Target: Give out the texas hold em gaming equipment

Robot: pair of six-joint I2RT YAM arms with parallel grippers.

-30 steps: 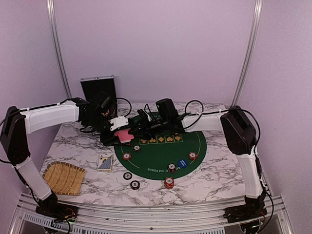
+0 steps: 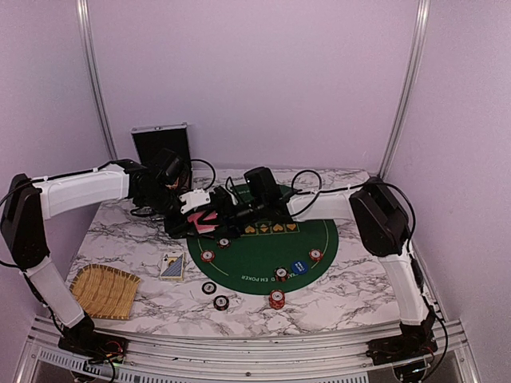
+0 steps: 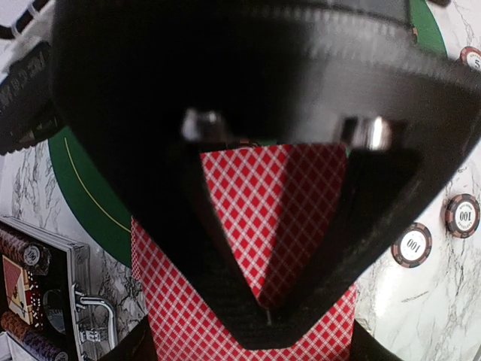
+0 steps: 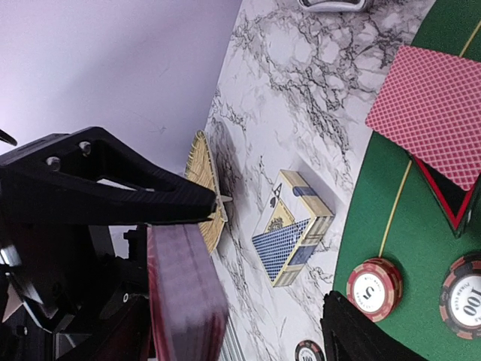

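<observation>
A deck of red-checked cards (image 3: pixel 248 210) is gripped by my left gripper (image 2: pixel 196 223), over the left side of the green poker mat (image 2: pixel 307 231); it fills much of the left wrist view and shows as a red block (image 4: pixel 184 286) in the right wrist view. My right gripper (image 2: pixel 223 209) is close beside it at the deck, standing open. In the right wrist view, red-backed cards (image 4: pixel 428 113) lie on the mat, with chip stacks (image 4: pixel 372 289) below them.
A boxed card deck (image 2: pixel 172 266) and a wicker tray (image 2: pixel 104 291) lie on the marble at the left. An open chip case (image 2: pixel 160 144) stands at the back left. Loose chips (image 2: pixel 221 302) lie at the front; the front right is clear.
My right arm has shifted slightly lower and toward the deck in the left gripper. The left arm and the table items look unchanged.
</observation>
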